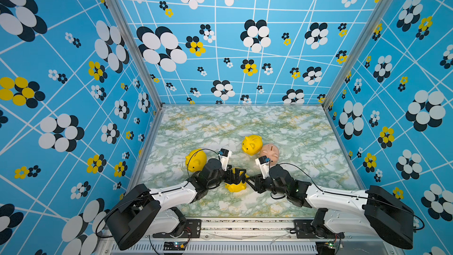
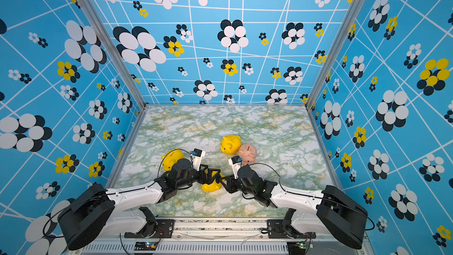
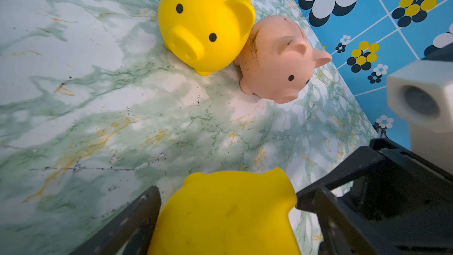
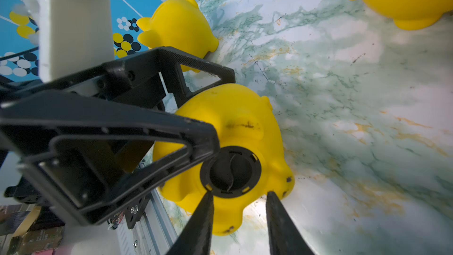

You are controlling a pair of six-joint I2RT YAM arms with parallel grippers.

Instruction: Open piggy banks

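Note:
A yellow piggy bank (image 4: 236, 108) lies tipped over at the front middle of the table, its underside with a round black plug (image 4: 230, 171) facing my right wrist view. My left gripper is open, with its fingers on either side of this bank. Whether they touch it I cannot tell. In front of the plug my right gripper holds its thin fingertips (image 4: 200, 222) apart, with nothing between them. The plug sits in its hole, and a curved line crosses its face.
A second yellow bank (image 1: 252, 144) and a pink bank (image 1: 270, 152) stand close together behind the arms. Another yellow bank (image 1: 195, 160) is beside the left arm. The back of the marbled table (image 1: 212, 118) is free.

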